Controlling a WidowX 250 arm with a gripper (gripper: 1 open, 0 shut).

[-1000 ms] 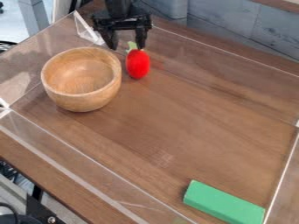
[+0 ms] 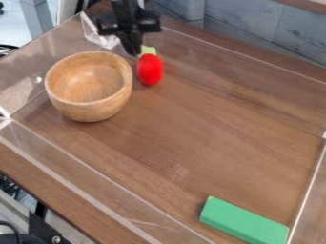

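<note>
My black gripper point(image 2: 132, 47) hangs at the top of the camera view, above and behind a red oval object point(image 2: 151, 70) with a small green piece point(image 2: 148, 50) just behind it. No object shows between its fingers, which look shut. A wooden bowl point(image 2: 88, 105) stands on the left of the table, left of the red object. A crumpled clear item point(image 2: 99, 36), perhaps plastic, is behind the bowl near the gripper, partly hidden by it.
A green rectangular block point(image 2: 245, 223) lies at the front right of the wooden table point(image 2: 216, 133). The middle and right of the table are otherwise clear. A raised edge runs along the back.
My gripper has shut its fingers. The red object, bowl and green block look unmoved.
</note>
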